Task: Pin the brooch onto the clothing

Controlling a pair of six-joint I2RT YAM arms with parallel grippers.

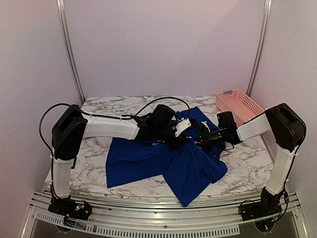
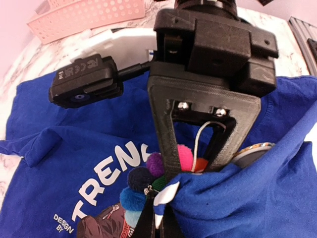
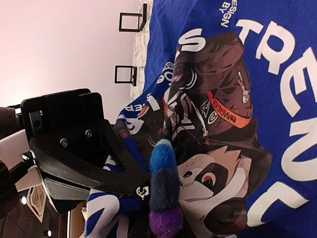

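Note:
The blue T-shirt [image 1: 133, 166] with printed lettering and raccoon graphic is spread on the table, bunched up in the middle. My left gripper is shut at a raised fold of blue cloth [image 2: 228, 198], its tips partly hidden by it. My right gripper [image 1: 200, 141] meets it there. The brooch, a ring of coloured pompoms [image 3: 164, 173] round a green middle with a metal piece [image 3: 142, 191], is at my right gripper, which is shut on it; its fingertips are mostly hidden behind the pompoms and cloth. Whether the pin passes through the cloth, I cannot tell.
A pink basket [image 1: 240, 106] stands at the back right of the marble table. Bare table shows along the left, back and front right. Walls enclose the back and both sides.

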